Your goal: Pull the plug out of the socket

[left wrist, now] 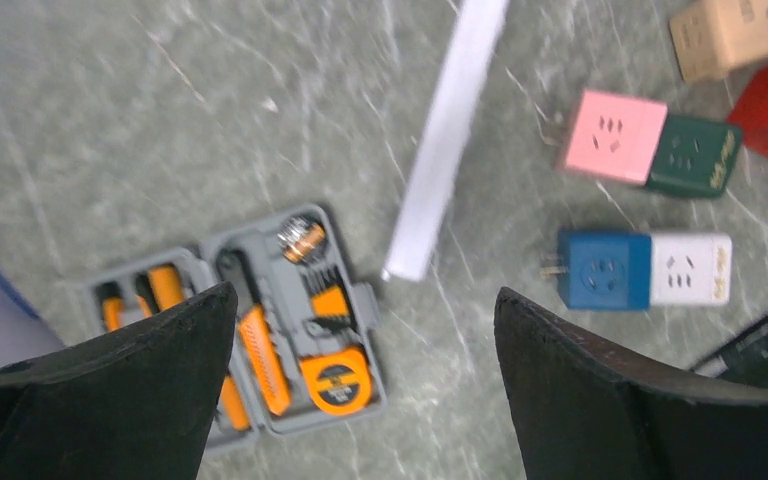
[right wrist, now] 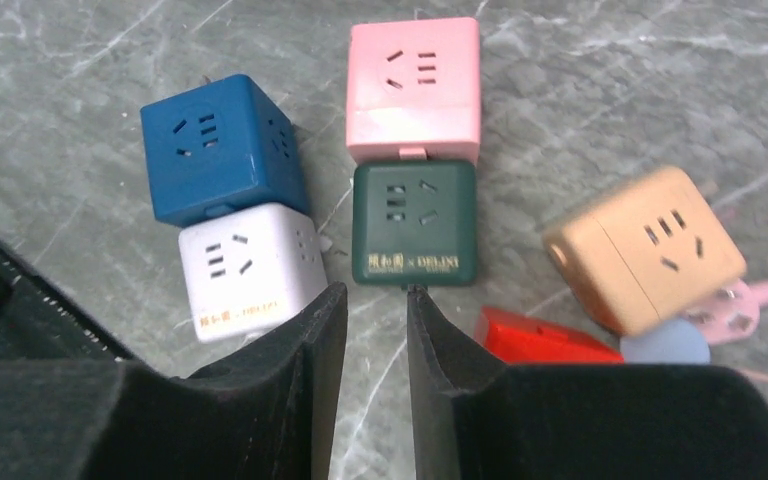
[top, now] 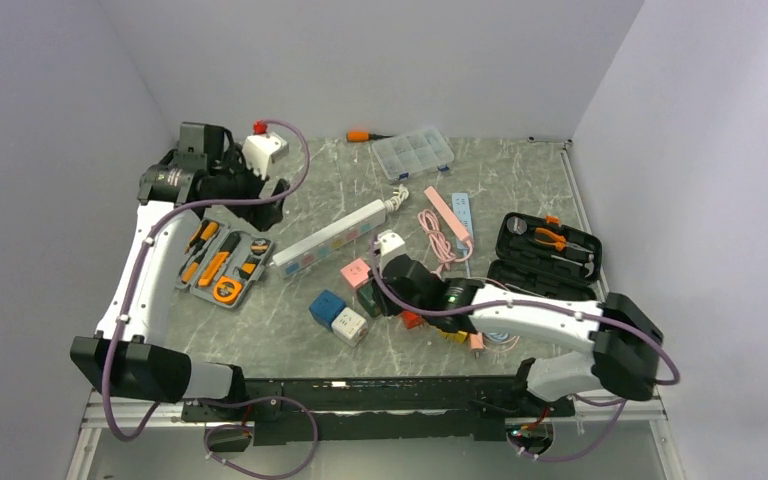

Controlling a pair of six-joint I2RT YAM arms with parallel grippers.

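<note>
The power strip (top: 332, 238) lies diagonally across the table, its coiled white cord at the far end. Near the front are cube adapters with socket slots: pink (right wrist: 415, 85), green (right wrist: 415, 215), blue (right wrist: 210, 140), white (right wrist: 255, 262), tan (right wrist: 650, 250) and red (right wrist: 540, 338). Pink abuts green, and blue abuts white. In the right wrist view my right gripper points at the green cube, its fingers a small gap apart with nothing between them. My left gripper is wide open and empty, above the table's left side.
An open grey tool case (top: 225, 262) lies under the left arm. At the back are a clear organizer box (top: 413, 153) and a screwdriver (top: 360, 136). A black tool case (top: 548, 252) and pink cord (top: 438, 240) lie to the right. The back-left table is mostly bare.
</note>
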